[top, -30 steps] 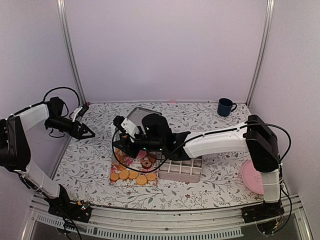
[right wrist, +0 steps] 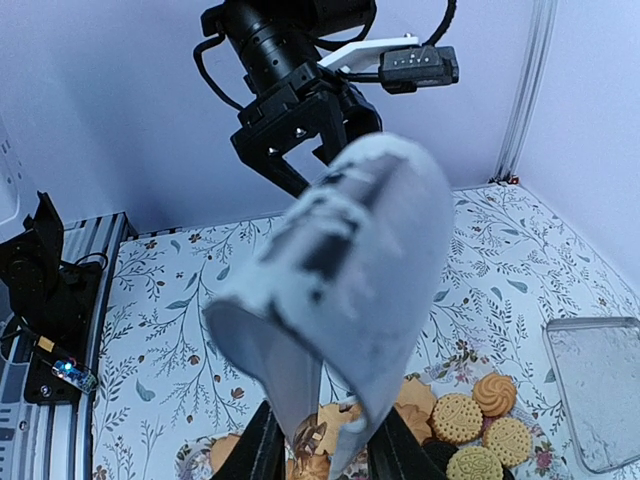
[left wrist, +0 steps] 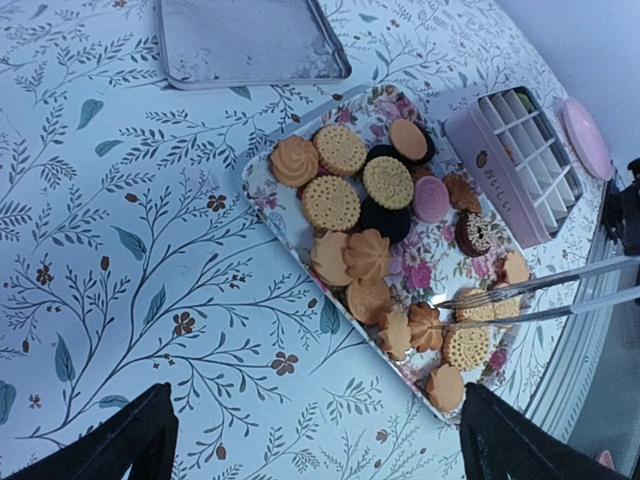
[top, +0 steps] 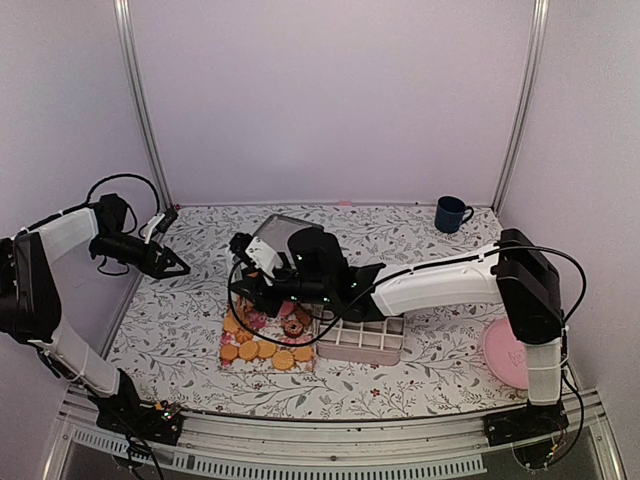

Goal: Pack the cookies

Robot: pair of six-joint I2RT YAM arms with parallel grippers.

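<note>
A floral tray of assorted cookies (top: 267,349) lies at the table's middle-front, beside a pink compartment box (top: 360,345). My right gripper (top: 260,290) is low over that tray; in the left wrist view the long metal tips of the tongs it holds reach among the cookies near a piped cookie (left wrist: 424,328). In the right wrist view the large blurred pale tongs fill the middle, their tips down at the cookies; whether anything is between them I cannot tell. My left gripper (top: 170,260) hangs open at the left side, with only table below it.
A metal tray (left wrist: 250,45) lies behind the cookies. A navy mug (top: 450,215) stands at the back right, a pink plate (top: 505,355) at the front right. The table's left side is clear.
My right gripper has shifted very slightly to the right over the cookie tray. My left arm has not moved.
</note>
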